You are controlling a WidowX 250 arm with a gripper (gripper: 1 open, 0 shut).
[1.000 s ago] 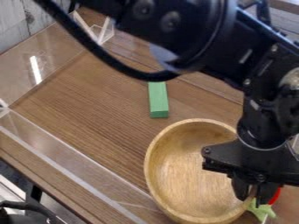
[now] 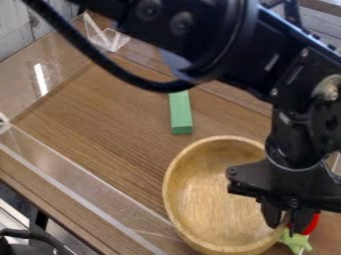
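My black gripper [image 2: 282,204] is low at the right of the camera view, shut on the rim of a wooden bowl [image 2: 206,199], whose right side it covers. The fingertips are partly hidden. Just behind them at the lower right lie a red object [image 2: 310,224] and a light green object [image 2: 297,242], both mostly covered by the gripper and bowl.
A green block [image 2: 180,114] lies on the wooden table [image 2: 94,129] behind the bowl. The left middle of the table is clear, with a transparent edge strip along the left and front. A cable arches over the upper left.
The gripper and bowl have shifted very slightly; otherwise the scene looks the same.
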